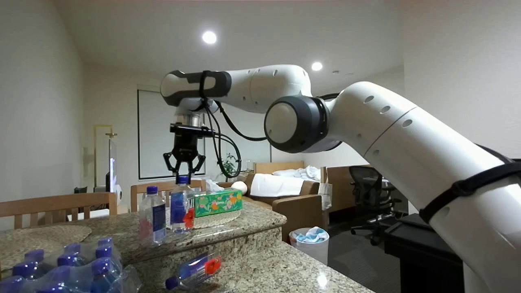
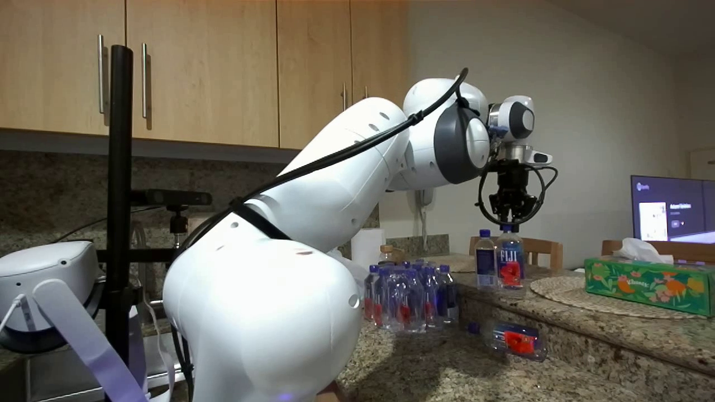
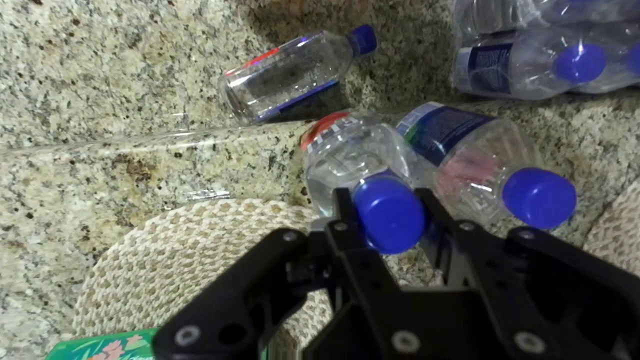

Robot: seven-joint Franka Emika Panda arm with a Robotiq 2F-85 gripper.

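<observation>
My gripper is shut on the blue cap of a clear FIJI bottle [image 2: 510,258], pointing straight down from above it. The bottle is upright at the raised granite ledge; whether its base touches the stone I cannot tell. Close beside it stands a second upright bottle [image 1: 152,217] with a blue cap, seen to the right of the held one in the wrist view. Another bottle [image 3: 288,75] lies on its side on the lower counter, against the step.
Several wrapped bottles [image 1: 73,268] stand on the lower counter. A green tissue box [image 2: 648,285] and a woven mat [image 3: 198,258] occupy the ledge near the held bottle. The lower counter [image 1: 273,268] has free room right of the lying bottle in exterior view 1.
</observation>
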